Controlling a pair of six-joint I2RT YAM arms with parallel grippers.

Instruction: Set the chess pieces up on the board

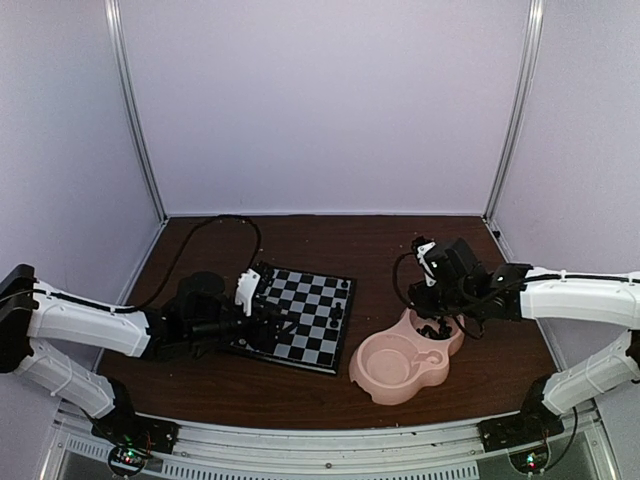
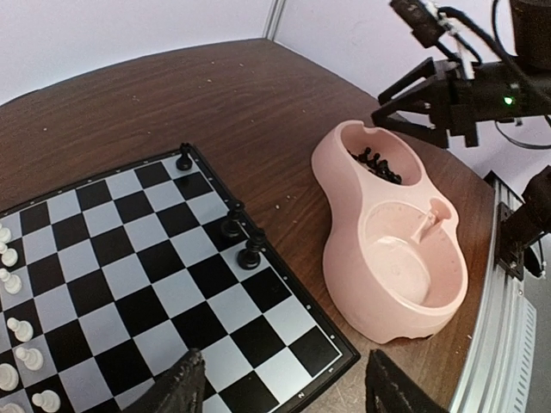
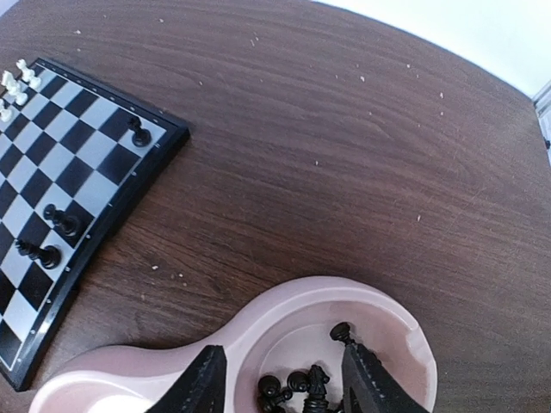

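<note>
The chessboard (image 1: pixel 312 300) lies left of the table's middle. Along its right side stand three black pieces, among them a corner piece (image 3: pixel 139 132) and a pawn-like piece (image 2: pixel 250 249). Several white pieces (image 2: pixel 32 357) line the opposite side. More black pieces (image 3: pixel 317 387) lie jumbled in the smaller bowl of a pink two-bowl container (image 1: pixel 392 365). Over that bowl hangs my right gripper, open, its fingers above the pieces and nothing gripped. My left gripper is open above the board, with nothing between its fingers; from the top it covers the board's left part.
The larger bowl (image 2: pixel 394 268) of the container is empty. Bare brown table (image 1: pixel 385 240) lies behind the board and the container. Between board and container there is a narrow strip of free table.
</note>
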